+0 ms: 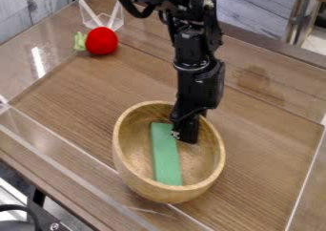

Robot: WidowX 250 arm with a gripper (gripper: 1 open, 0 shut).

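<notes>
A wooden bowl [203, 178] holds a green rectangular block [166, 160], lying lengthwise toward the front. My black gripper [184, 132] reaches down from the top centre to the bowl's back right rim, its tip just over the back of the block. Whether its fingers are open or shut, or touch the block, I cannot tell.
A red round object [103, 42] with green and white parts behind it sits at the back left. The wooden table [76, 111] is clear to the left and right of the bowl.
</notes>
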